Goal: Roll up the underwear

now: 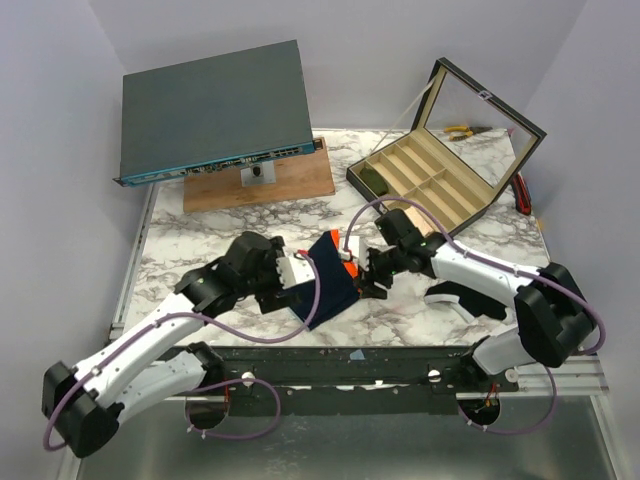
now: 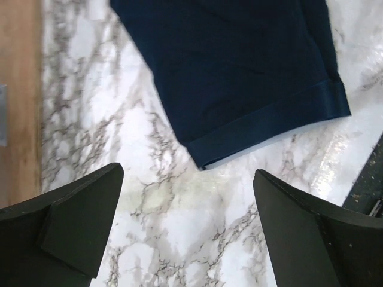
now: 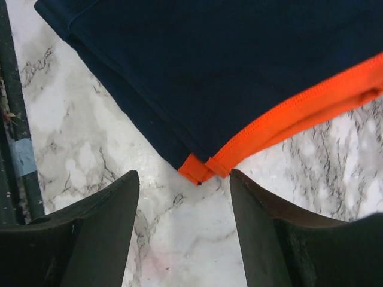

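The navy underwear (image 1: 325,278) with an orange waistband lies on the marble table between my grippers, folded with edges doubled. In the left wrist view its navy hem (image 2: 263,119) is ahead of my open left gripper, nothing between the fingers. In the right wrist view the orange band (image 3: 305,101) and a folded corner lie just beyond my open right gripper, also empty. From above, both grippers are partly hidden by their arms, on either side of the cloth.
A wooden board (image 1: 200,195) with a network switch above it is at the back left. An open compartment case (image 1: 450,200) stands back right. Dark cloth (image 1: 470,300) lies at the right. The left of the table is clear.
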